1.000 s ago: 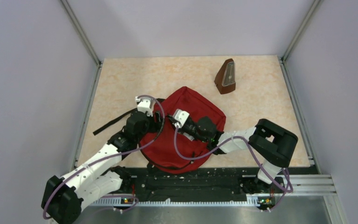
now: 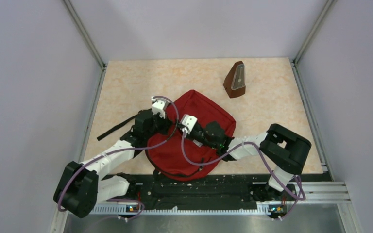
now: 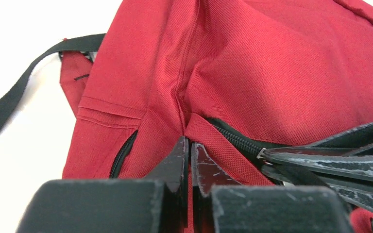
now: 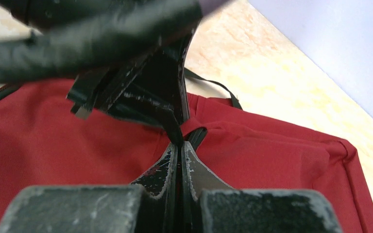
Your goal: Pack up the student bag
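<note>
The red bag (image 2: pixel 175 155) lies on the table with both grippers over its upper part. My left gripper (image 2: pixel 167 121) is shut, its fingertips (image 3: pixel 182 148) at a fold beside the black zipper (image 3: pixel 238 141); whether fabric is between them cannot be told. My right gripper (image 2: pixel 178 125) is shut just beside it; in the right wrist view its tips (image 4: pixel 180 145) meet at a thin dark piece near the zipper opening, and I cannot tell if they grip it. The left gripper's body hides part of the bag in that view.
A brown case (image 2: pixel 234 82) with a grey panel stands at the back right. A black strap (image 2: pixel 114 128) trails left from the bag. The back left and right of the table (image 2: pixel 272 87) are otherwise clear.
My left arm has moved rightward and slightly toward the back, closer to the right gripper. The right arm and the bag look unmoved.
</note>
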